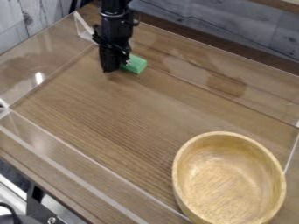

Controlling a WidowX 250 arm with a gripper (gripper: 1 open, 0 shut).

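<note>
The black gripper [114,61] hangs down from the top of the view over the back left of the wooden table. Right beside it, on its right, a small green object [133,65] rests on the table, partly behind the gripper. Whether the fingers are open or shut, or touch the green object, is too small to tell.
A large round tan bowl [228,179] stands at the front right. The middle of the wooden table [117,131] is clear. A dark grey surface [257,26] lies beyond its back edge, and a pale area is at the upper left.
</note>
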